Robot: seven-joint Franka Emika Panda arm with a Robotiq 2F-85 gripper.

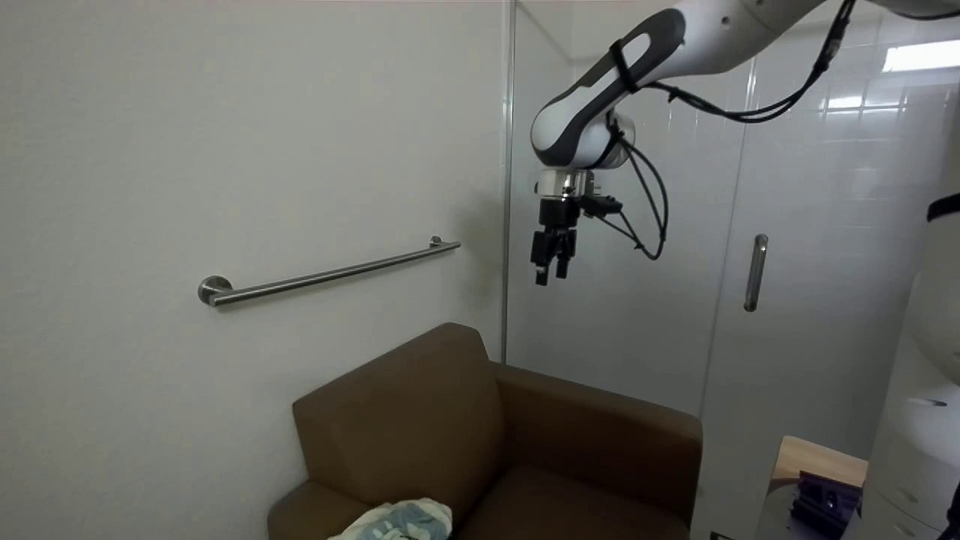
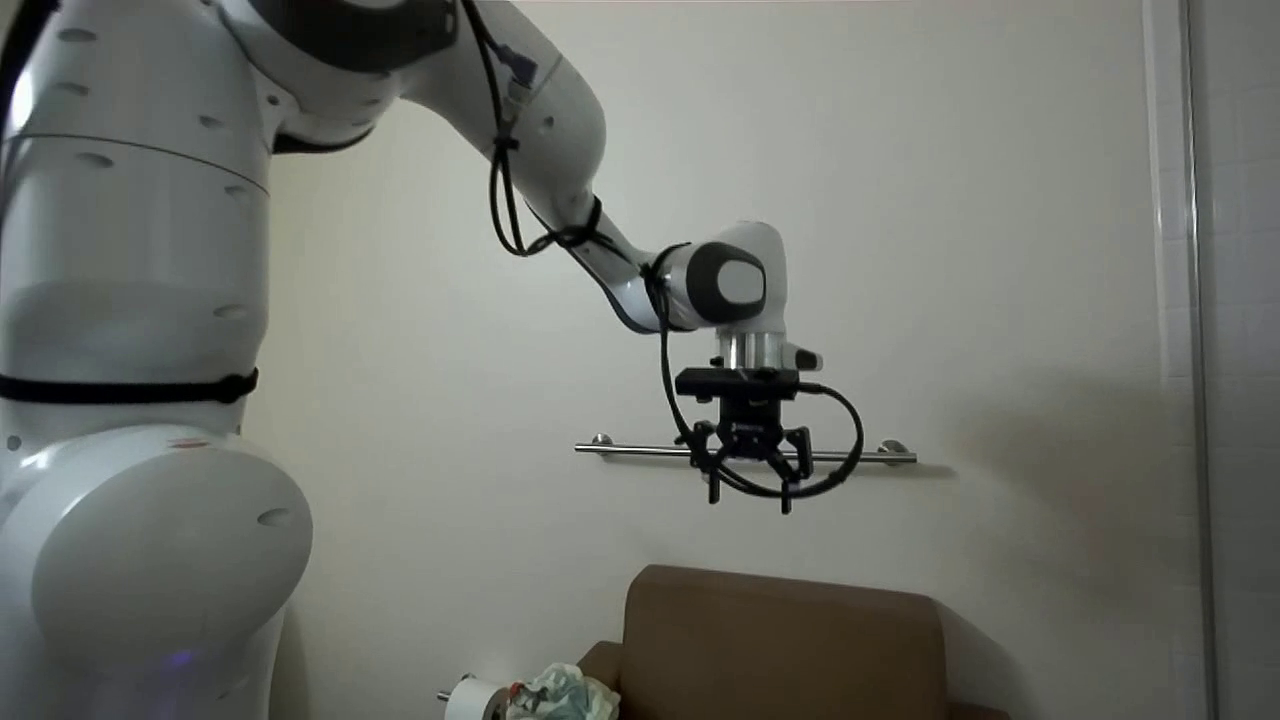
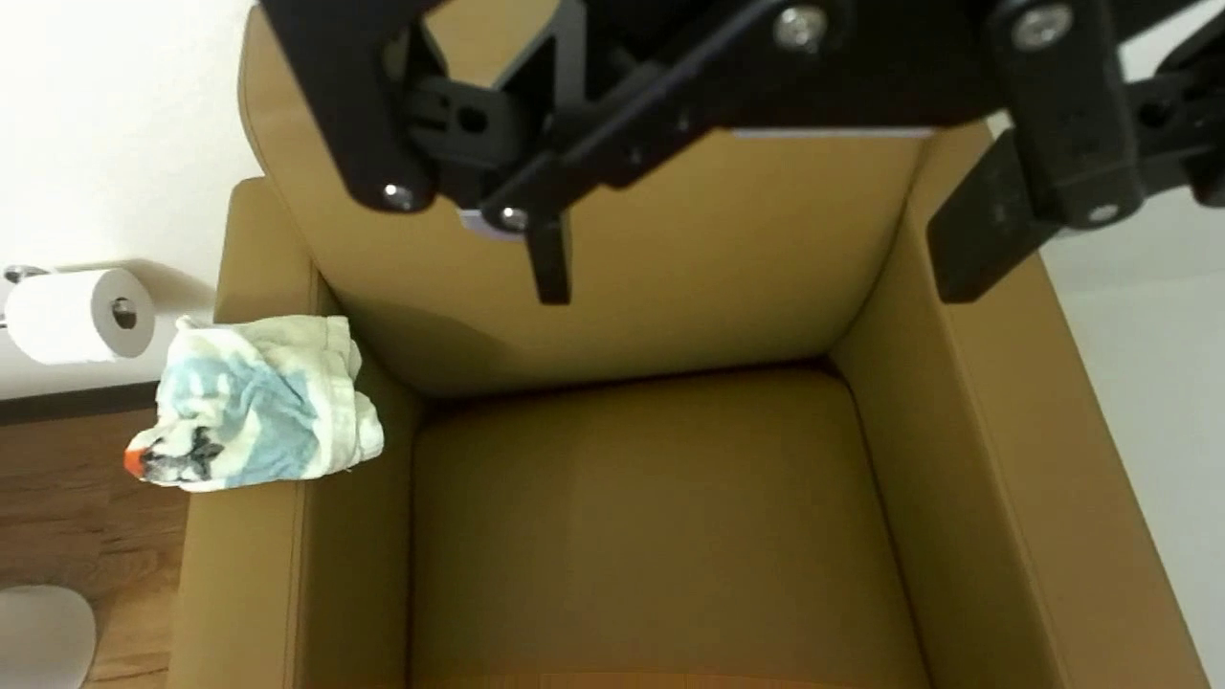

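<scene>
High above the brown armchair, my gripper [image 1: 551,277] points downward and stands open, nothing between its fingers. The wrist view shows the same gripper with its fingers wide apart over the chair's backrest. A crumpled white and light-blue cloth [image 3: 258,402] with an orange and dark print lies over one armrest, well away from the fingers. Only part of that cloth [image 1: 405,522] shows at the bottom of exterior view 1. In exterior view 2, the cloth [image 2: 561,692] sits low beside the backrest.
The armchair's seat [image 3: 655,528] is bare. A metal bar [image 1: 333,277] is fixed to the wall above the chair. Toilet paper [image 3: 75,316] hangs beside the armrest. A glass door with a handle [image 1: 756,273] stands behind the arm.
</scene>
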